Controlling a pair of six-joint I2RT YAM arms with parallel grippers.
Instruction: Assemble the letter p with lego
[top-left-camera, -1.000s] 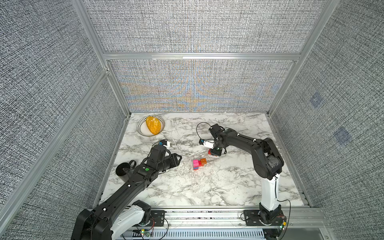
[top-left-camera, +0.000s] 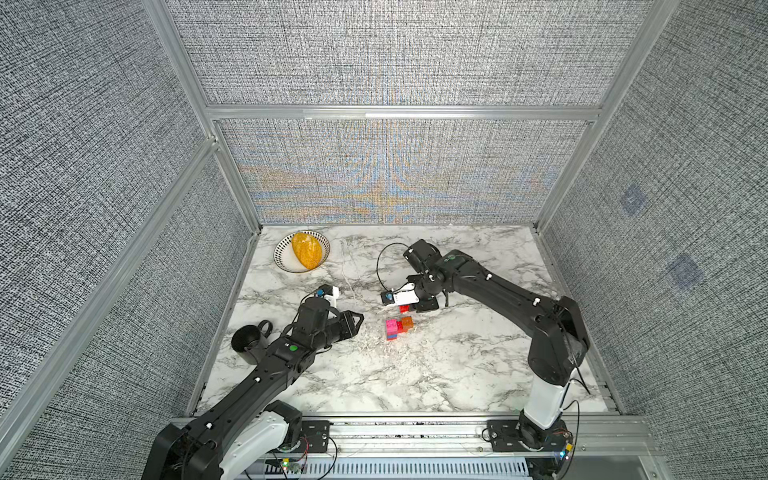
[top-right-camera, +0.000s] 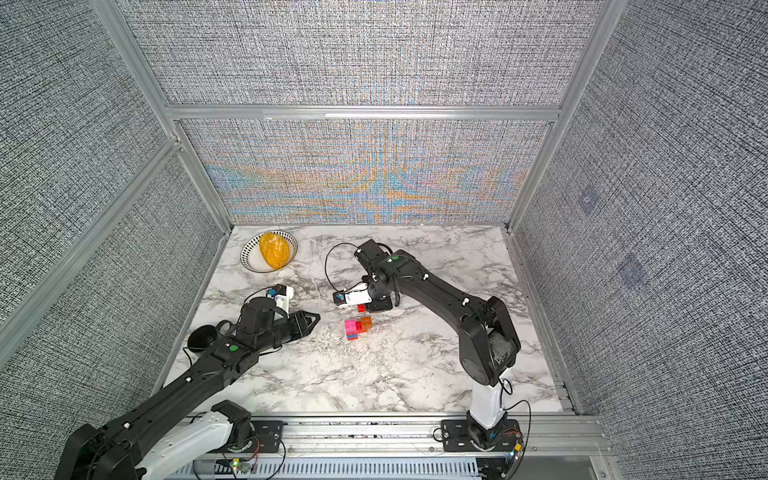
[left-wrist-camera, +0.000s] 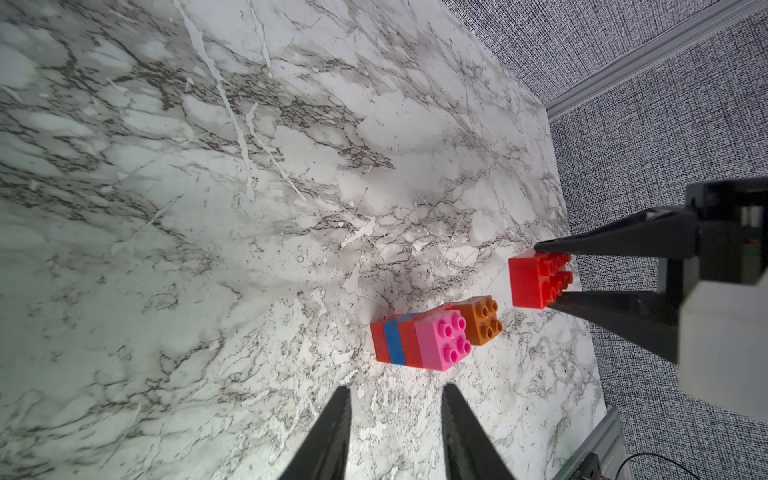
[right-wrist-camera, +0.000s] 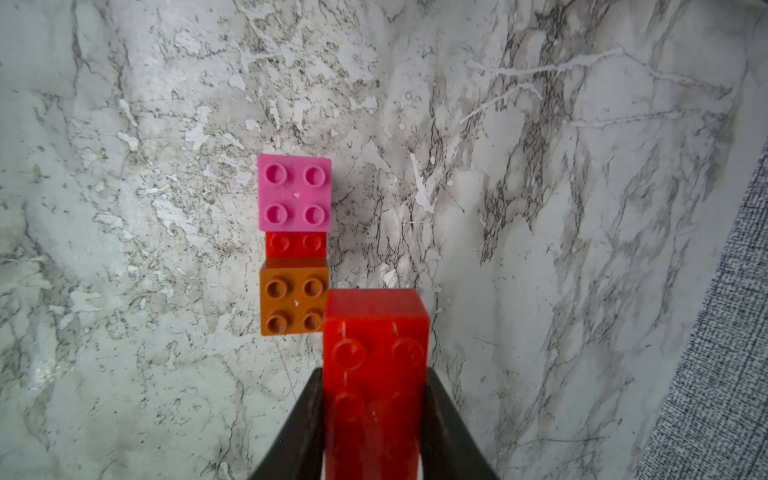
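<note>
The lego assembly shows in the left wrist view as a column of red and blue layers topped by a pink brick (left-wrist-camera: 442, 340), with an orange brick (left-wrist-camera: 484, 320) beside it. From above, a red piece (right-wrist-camera: 296, 245) shows between the pink and orange bricks. My right gripper is shut on a long red brick (right-wrist-camera: 376, 344), held above the table and apart from the assembly, on its far side. The left gripper is open and empty, to the left of the assembly in the top left view.
A patterned bowl (top-left-camera: 281, 257) with a yellow-orange item (top-left-camera: 306, 250) stands at the back left. A black mug (top-left-camera: 246, 340) is beside the left arm. The marble table (top-left-camera: 448, 368) is clear in front and right of the assembly.
Over the last second my right gripper has moved left with the red brick, toward the assembly. The left arm has barely shifted; the assembly stays put.
</note>
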